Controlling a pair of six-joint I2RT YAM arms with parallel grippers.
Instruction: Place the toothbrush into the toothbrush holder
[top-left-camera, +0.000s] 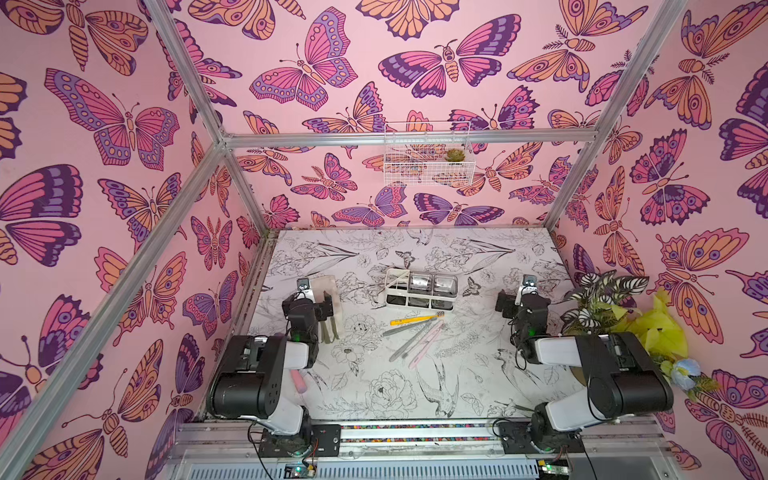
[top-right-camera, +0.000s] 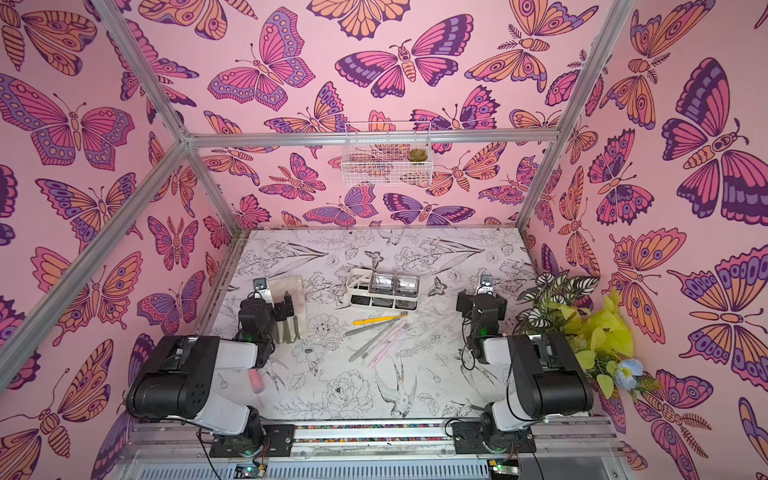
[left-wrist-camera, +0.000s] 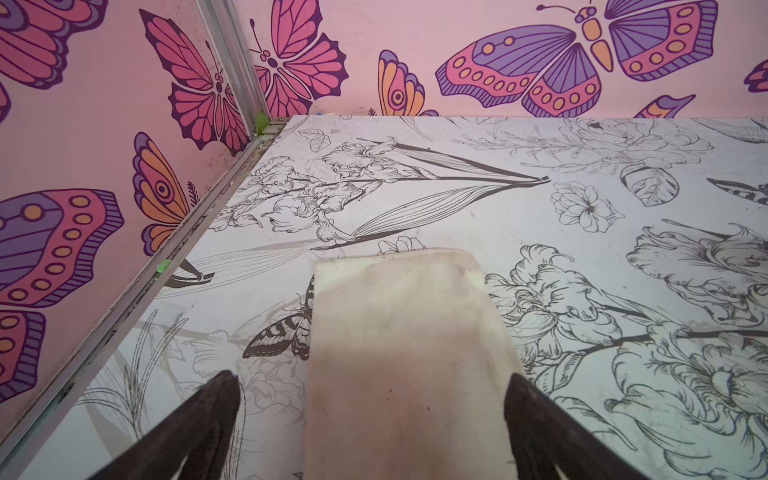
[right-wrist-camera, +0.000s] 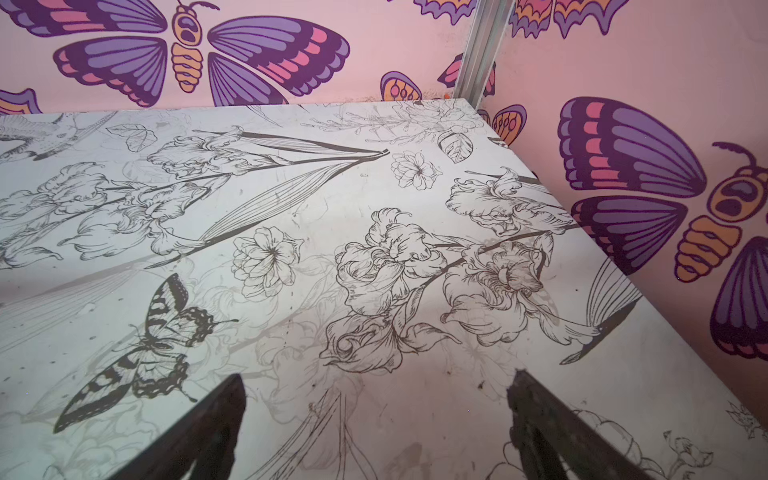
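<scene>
Several toothbrushes, yellow (top-left-camera: 408, 319), grey and pink (top-left-camera: 425, 344), lie loosely on the middle of the patterned table. Just behind them sits a white compartmented holder (top-left-camera: 421, 301) with metal cups in it. My left gripper hovers at the table's left over a beige cloth (left-wrist-camera: 400, 328), open and empty. My right gripper is open and empty above bare table at the right, apart from the holder and brushes.
A leafy plant with yellow wrapping (top-right-camera: 608, 328) stands at the right edge. A pink item (top-right-camera: 256, 381) lies by the left arm. A wire rack (top-left-camera: 416, 172) hangs on the back wall. The table's back and front middle are clear.
</scene>
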